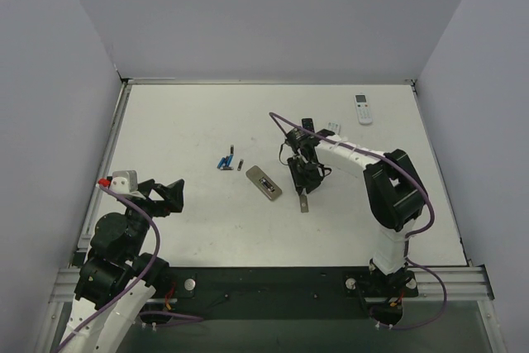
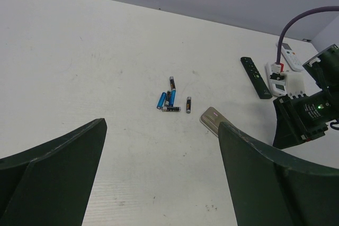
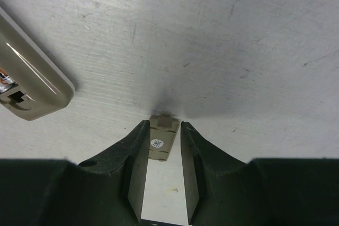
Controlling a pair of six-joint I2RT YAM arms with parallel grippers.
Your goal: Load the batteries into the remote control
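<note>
A taupe remote (image 1: pixel 264 183) lies mid-table with its battery bay open, batteries inside, seen also at upper left in the right wrist view (image 3: pixel 33 78). Right of it lies the small battery cover (image 1: pixel 304 206). My right gripper is just over the cover's upper end (image 3: pixel 161 149), fingers parted by a narrow gap; whether they touch it I cannot tell. My left gripper stands open at the near-left, away from the table's items. Loose blue and black batteries (image 2: pixel 172 97) lie left of the remote.
A black remote (image 2: pixel 255 77) and white remotes (image 1: pixel 362 108) lie at the back right, partly behind the right arm. The left and front of the white table (image 1: pixel 173 138) are clear. Walls stand on both sides and behind.
</note>
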